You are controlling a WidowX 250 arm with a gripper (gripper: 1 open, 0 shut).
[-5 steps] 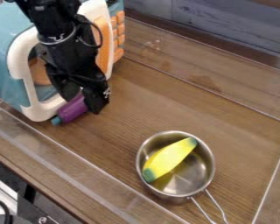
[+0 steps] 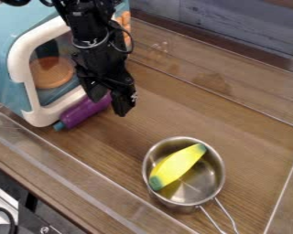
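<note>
My black gripper (image 2: 110, 99) hangs at the left, in front of the toy microwave (image 2: 21, 50) with white door frame, just over a purple eggplant-like object (image 2: 80, 112) with a teal end, which lies on the wooden table. Whether the fingers are open or touch it is unclear. A silver pot (image 2: 161, 194) at the lower right holds a yellow banana (image 2: 176, 166).
An orange-brown round thing (image 2: 48, 71) is inside the microwave. Apart from the pot, the middle and right of the table (image 2: 229, 105) are clear, with a wall behind.
The gripper has shifted slightly to the right, uncovering more of the purple object. The pot and banana are unchanged.
</note>
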